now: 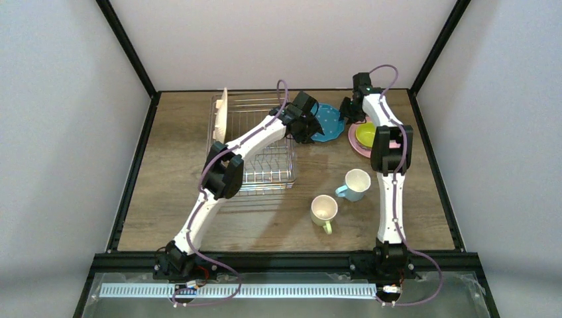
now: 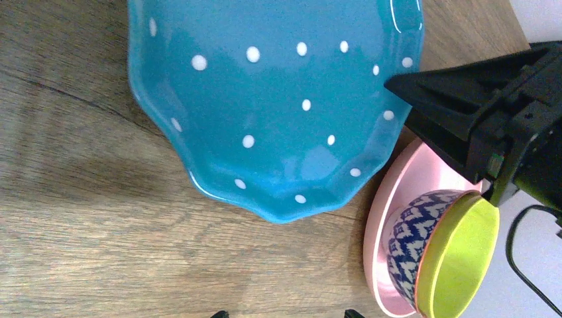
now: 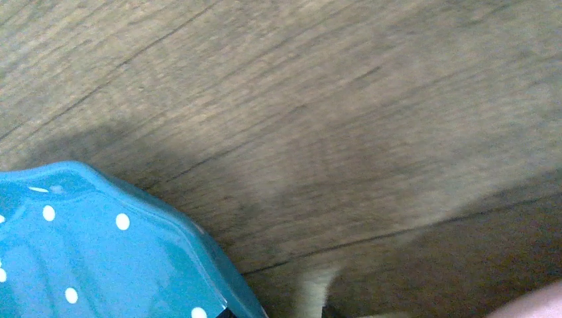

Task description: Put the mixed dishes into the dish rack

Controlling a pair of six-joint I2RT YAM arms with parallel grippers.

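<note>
A blue dotted plate (image 1: 326, 122) (image 2: 278, 99) (image 3: 99, 258) lies on the table right of the wire dish rack (image 1: 268, 169), which holds a cream plate (image 1: 221, 116) upright at its left. My left gripper (image 1: 309, 132) is over the blue plate's left side, open; only its fingertips show at the bottom of the left wrist view. My right gripper (image 1: 343, 112) is at the plate's right rim, fingers part open around or beside that rim; whether they touch it is unclear.
A pink plate (image 1: 356, 149) (image 2: 376, 245) with stacked bowls (image 1: 366, 132) (image 2: 457, 258) sits to the right. A blue mug (image 1: 355, 184) and a green mug (image 1: 323, 209) stand nearer the front. The table between rack and mugs is mostly clear.
</note>
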